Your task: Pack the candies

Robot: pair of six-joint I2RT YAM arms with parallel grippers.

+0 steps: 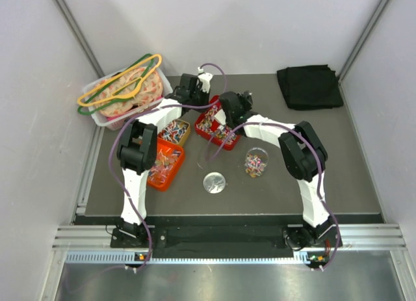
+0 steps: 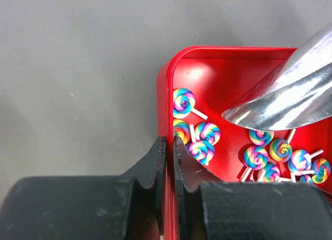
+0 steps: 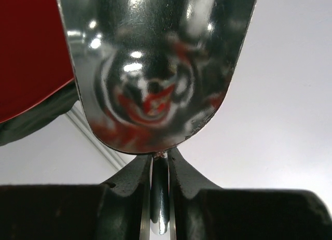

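Note:
In the top view, a red basket [image 1: 226, 147] of swirl lollipops stands at the table's back middle. My left gripper is shut on the basket's rim, one finger outside and one inside the wall. Multicoloured lollipops [image 2: 255, 157] with white sticks lie loosely on the basket's floor. A shiny metal scoop [image 2: 290, 97] reaches over them from the right. Its handle is clamped in my right gripper, which is shut. The scoop's bowl [image 3: 155, 69] fills the upper right wrist view; whether candies lie in it cannot be seen.
A clear round jar [image 1: 256, 162] partly filled with candies stands right of centre, and a silver lid [image 1: 214, 183] lies left of it. Orange [image 1: 160, 186] and yellow [image 1: 186, 136] candy baskets stand left. Black cloth [image 1: 309, 88] lies at the back right. The right front table is clear.

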